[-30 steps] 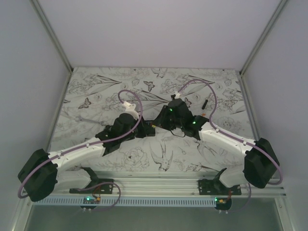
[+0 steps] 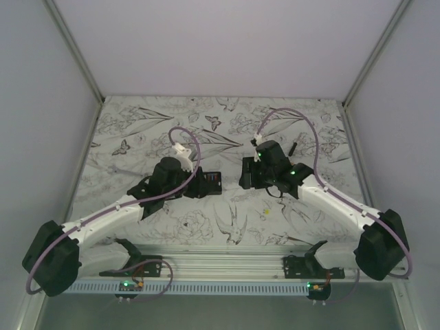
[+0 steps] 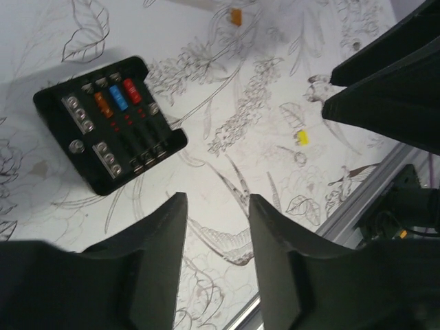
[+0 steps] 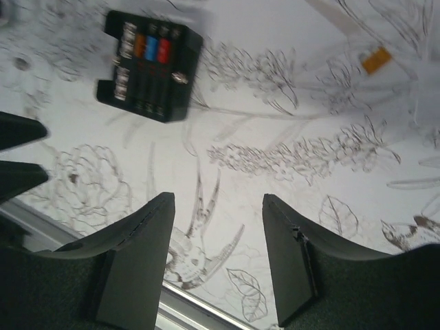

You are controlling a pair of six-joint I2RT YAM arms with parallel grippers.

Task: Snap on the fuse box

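Observation:
The black fuse box (image 3: 110, 127) lies on the patterned table near the middle, with red, blue and orange fuses in slots. It also shows in the right wrist view (image 4: 155, 75). My left gripper hangs above the table just left of the box in the top view, its fingers slightly apart with nothing visible between them. My right gripper stands open right of the box, over bare table. A small yellow piece (image 3: 301, 136) lies on the table right of the box.
An orange piece (image 4: 375, 60) and a dark stick (image 2: 292, 148) lie at the right. Much of the patterned table is clear. A metal rail (image 2: 206, 254) runs along the front edge.
My right arm has moved right, farther from the box. My left arm drew back slightly left. The yellow piece now lies on the table at the right.

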